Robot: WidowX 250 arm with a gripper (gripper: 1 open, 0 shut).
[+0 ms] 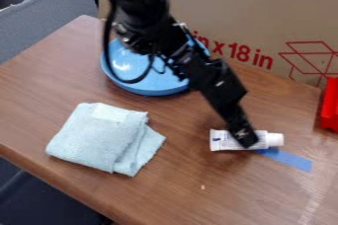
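Note:
My black arm reaches down from the top of the camera view, its gripper point(242, 134) tilted just above a white tube point(262, 140) lying on the wooden table beside a strip of blue tape point(294, 160). The gripper is open; its fingertips are dark and blurred, partly in front of the tube's left part.
A folded pale blue cloth point(99, 135) lies at the left front. A blue plate point(134, 81) sits behind the arm. A cardboard box point(278, 22) stands along the back, and a red object point(329, 106) is at the right edge. The front middle is clear.

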